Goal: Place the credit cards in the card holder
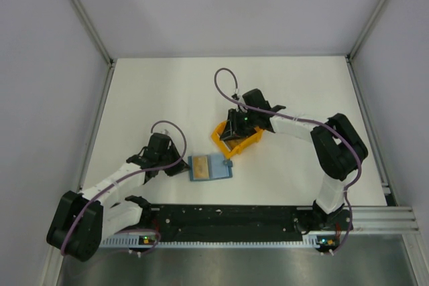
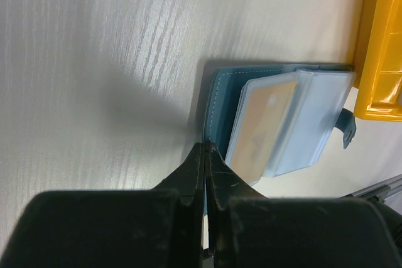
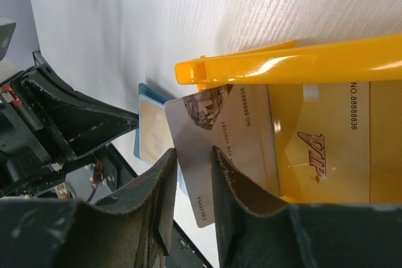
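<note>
The blue card holder (image 1: 221, 165) lies open at the lower middle, with a tan card (image 2: 260, 123) in it. My left gripper is shut at the holder's left edge, nothing visible between its fingers. A yellow tray (image 1: 255, 135) holds gold cards (image 3: 320, 142) and a silver card (image 3: 242, 130), which sticks out at its left end. My right gripper is over that silver card, part open, its fingertips at the card's outer portion; whether they grip it is unclear.
The white table (image 1: 154, 85) is clear behind both arms and at the right. The tray sits close behind the holder's right part. The left arm shows beside the holder in the right wrist view.
</note>
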